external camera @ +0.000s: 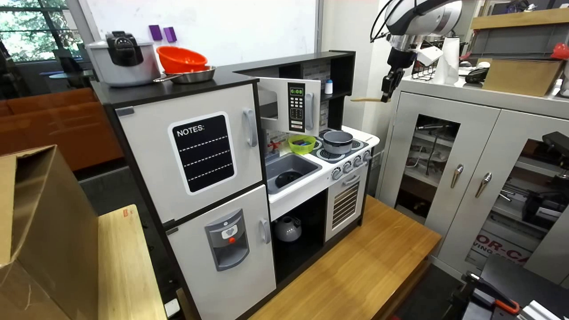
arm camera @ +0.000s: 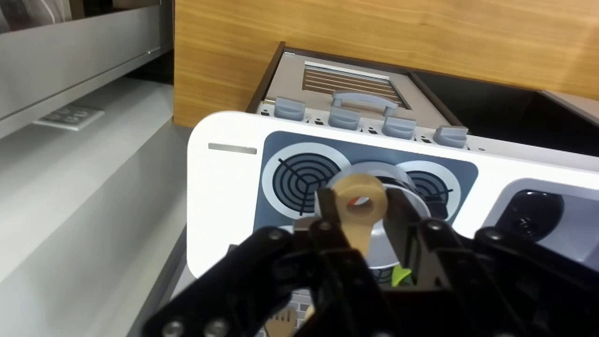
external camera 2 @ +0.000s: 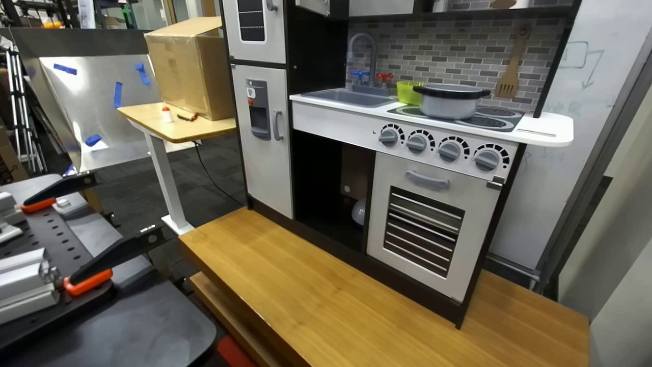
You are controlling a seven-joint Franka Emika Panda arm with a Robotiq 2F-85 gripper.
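Note:
In the wrist view a wooden utensil (arm camera: 360, 196) is pinched by its rounded, holed handle end between the black fingers of my gripper. Seen from the first exterior view, the gripper (external camera: 387, 99) hangs high, right of the toy kitchen, and the thin utensil (external camera: 366, 99) points left from it, level. A grey pot (external camera: 338, 143) stands on the stove, apart from the utensil; from the wrist it appears below, partly covered by the handle. The utensil's far end is hidden behind the fingers in the wrist view.
A green bowl (external camera: 302, 144) stands between sink (external camera: 293, 173) and stove. The microwave door (external camera: 290, 106) is open beside the shelf. A wooden spatula (external camera 2: 511, 68) hangs on the backsplash. A grey cabinet (external camera: 451, 154) stands right of the kitchen.

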